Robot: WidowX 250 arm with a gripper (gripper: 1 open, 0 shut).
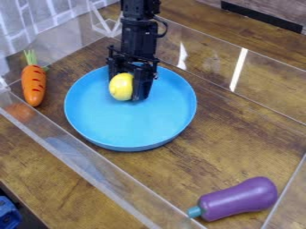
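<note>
A blue plate (143, 121) lies on the wooden table. At the back left part of the plate is a small yellow object (121, 88), directly under my black gripper (129, 79), which reaches down over it from the top of the view. The fingers partly hide the yellow object, and I cannot tell whether they are closed on it.
An orange carrot (35, 85) lies left of the plate, a purple eggplant (233, 198) at the front right. Clear panels edge the workspace. A blue object (6, 213) shows at the bottom left corner. The table right of the plate is clear.
</note>
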